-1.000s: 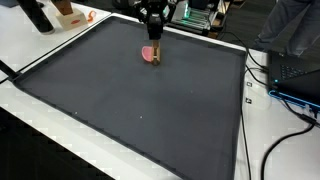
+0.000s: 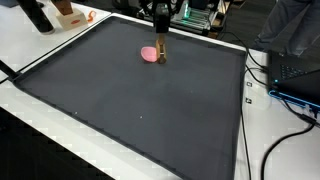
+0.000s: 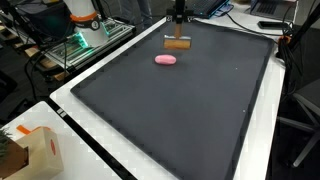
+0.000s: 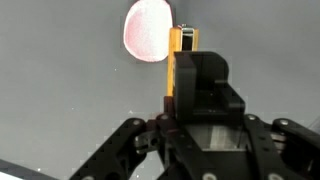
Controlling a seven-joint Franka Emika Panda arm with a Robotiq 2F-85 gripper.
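Observation:
My gripper (image 3: pixel 179 20) is shut on an orange-brown piece (image 3: pixel 177 43), which hangs beneath it with a narrow upper part and a wider lower part. In the wrist view the orange piece (image 4: pixel 183 42), with a shiny metallic end, sticks out past the dark fingers (image 4: pixel 208 70); the rest is hidden behind them. Beside it on the dark grey board lies a pink oval (image 2: pixel 149 54). The wrist view shows the pink oval (image 4: pixel 148 29) apart from the held piece, at the top. Whether the piece touches the board is hard to tell.
The dark board (image 2: pixel 120 95) is otherwise bare, with wide free room towards its front. Cables (image 2: pixel 262 150) run along the right side. Several orange and brown items (image 2: pixel 72 17) sit off the board at the back left.
The gripper and the orange-brown piece have shifted a little to the right and up, away from the pink oval. The oval has stayed about where it was.

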